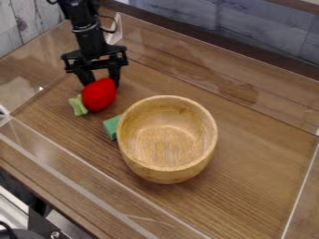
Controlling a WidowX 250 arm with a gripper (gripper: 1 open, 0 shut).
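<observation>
The black gripper (97, 67) hangs at the top centre-left over a red round object with a green leafy end (100, 93), like a strawberry, lying on the wooden table. The fingertips are just above or at its upper side; whether they touch it, and how far they are apart, is hard to tell.
A large wooden bowl (166, 136) fills the middle right. A small green object (114, 125) lies at the bowl's left edge, partly hidden. The table's (249, 56) right and back areas are otherwise clear.
</observation>
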